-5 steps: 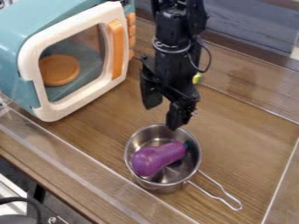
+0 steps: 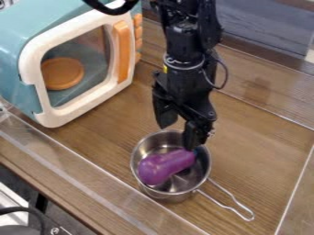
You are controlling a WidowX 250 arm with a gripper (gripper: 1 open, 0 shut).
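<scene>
A purple eggplant (image 2: 163, 167) lies inside a small steel pot (image 2: 185, 188), whose wire handle reaches out to the lower right. My black gripper (image 2: 185, 121) hangs open just above the pot's back rim, with nothing seen between its fingers.
A teal and white toy microwave (image 2: 68, 64) with an orange disc inside stands at the upper left. The wooden table (image 2: 258, 156) is clear to the right. A black cable runs at the lower left edge.
The gripper has shifted slightly. A small patch of yellow shows at the arm's left edge now, while a second ago yellow-green was seen at its right edge. The eggplant and pot look about the same.
</scene>
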